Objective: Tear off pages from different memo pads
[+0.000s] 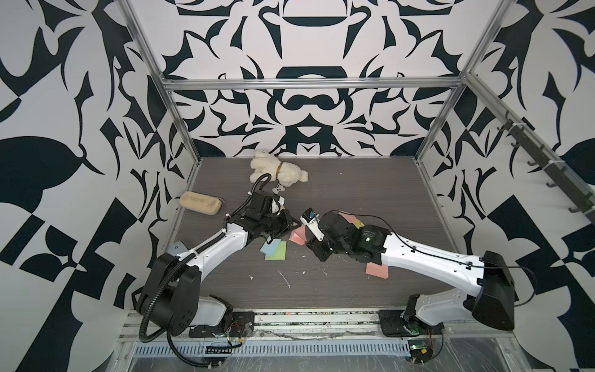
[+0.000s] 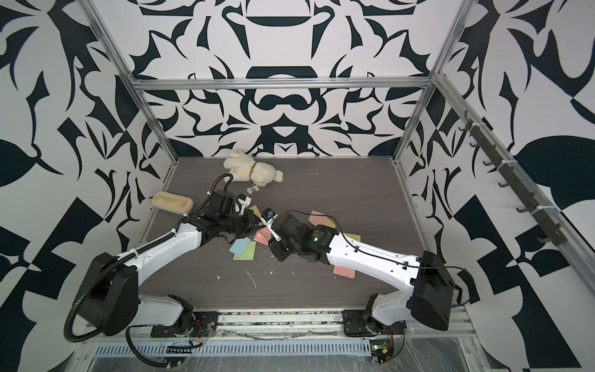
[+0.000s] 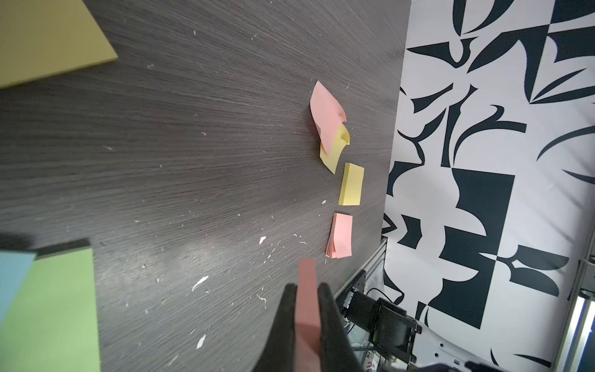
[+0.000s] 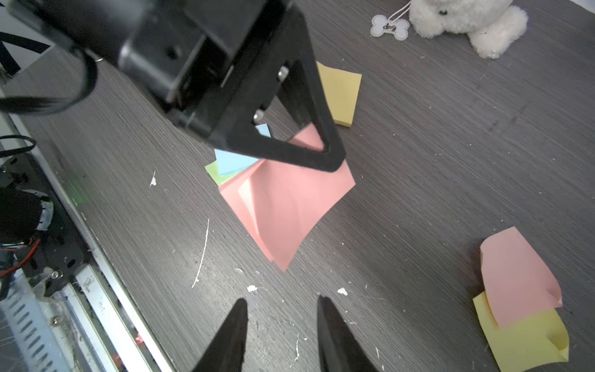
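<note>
My left gripper is shut on a pink sheet (image 4: 291, 198), which hangs bent and folded below its fingertips in the right wrist view. My right gripper stands open close by, its two fingers apart with only table between them. On the right side of the table lie a small yellow pad (image 3: 351, 184) and a pink pad (image 3: 339, 235). Near them, a loose curled pink page (image 3: 326, 111) overlaps a curled yellow page (image 3: 335, 145). A larger yellow pad (image 4: 341, 94), a blue pad (image 4: 235, 162) and a green pad (image 3: 62, 310) lie on the left.
A white plush dog (image 1: 279, 169) lies at the back, and a tan oblong case (image 1: 200, 202) sits by the left wall. Paper scraps litter the front middle. Free room shows at the back right of the table (image 1: 378, 186).
</note>
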